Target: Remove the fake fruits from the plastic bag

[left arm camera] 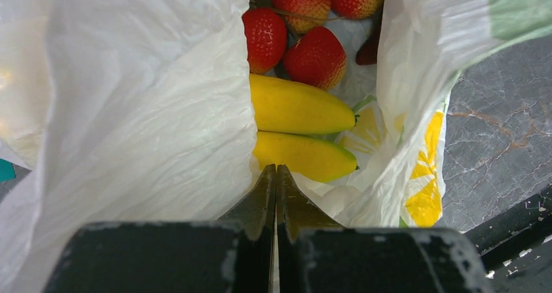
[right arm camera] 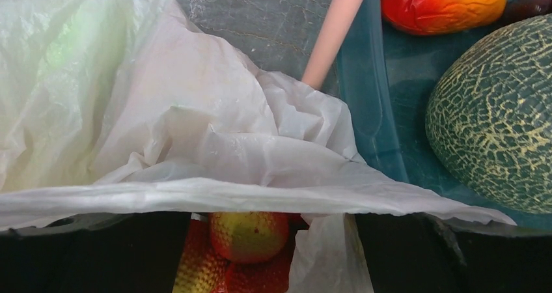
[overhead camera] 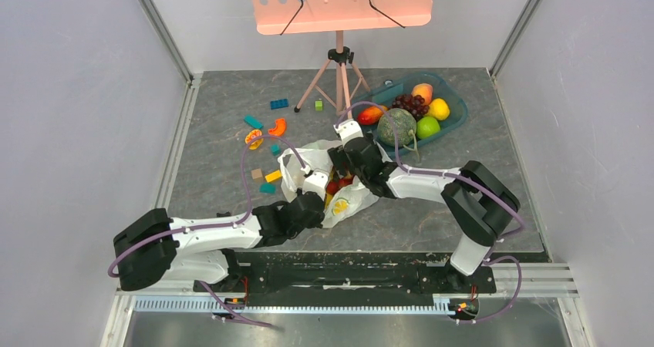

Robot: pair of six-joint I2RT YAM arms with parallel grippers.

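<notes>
The white plastic bag (overhead camera: 356,197) lies open in the middle of the table. Inside it, the left wrist view shows two yellow bananas (left arm camera: 303,104) and several red strawberry-like fruits (left arm camera: 317,57). My left gripper is shut at the bag's near side, its tips just below the lower banana; whether thin bag film is pinched there, I cannot tell. My right gripper is open at the bag's far right side. Bag plastic drapes across its fingers (right arm camera: 97,251), and red-yellow fruit (right arm camera: 249,236) shows between them.
A teal basket (overhead camera: 456,109) at the back right holds a melon (overhead camera: 396,127) and several other fruits. Toy blocks (overhead camera: 279,104) and orange pieces (overhead camera: 278,127) lie left of the bag. A pink tripod stand (overhead camera: 339,77) rises behind.
</notes>
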